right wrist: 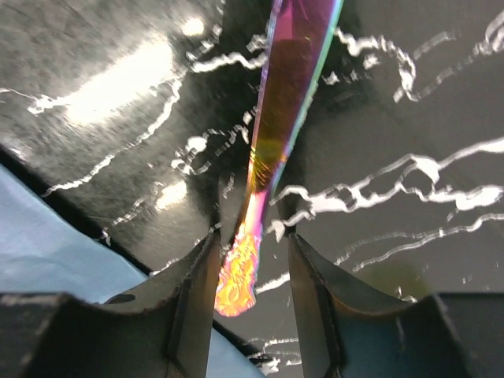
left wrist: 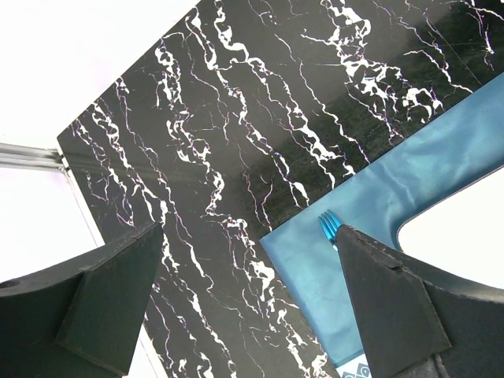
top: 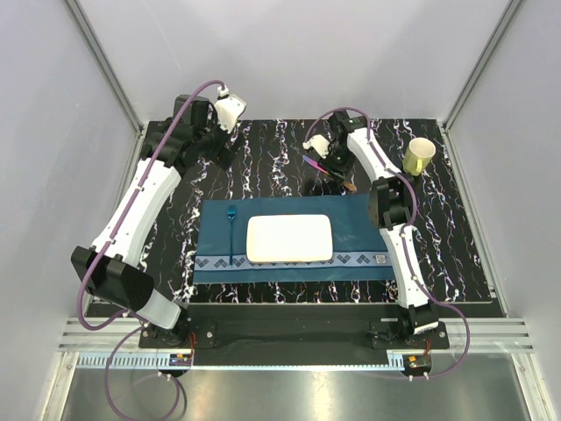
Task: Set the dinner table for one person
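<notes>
A blue placemat (top: 355,246) holds a white rectangular plate (top: 288,238), with a blue fork (top: 231,230) to its left, also in the left wrist view (left wrist: 330,225). An iridescent knife (right wrist: 279,94) lies on the dark marble behind the mat. My right gripper is open over the knife's handle, a finger on each side. My left gripper is open, held above the back left of the table with nothing between its fingers. A yellow mug (top: 417,154) stands at the back right.
The knife's orange end (top: 349,187) shows under the right gripper in the top view. White walls border the table. The middle back of the marble is clear.
</notes>
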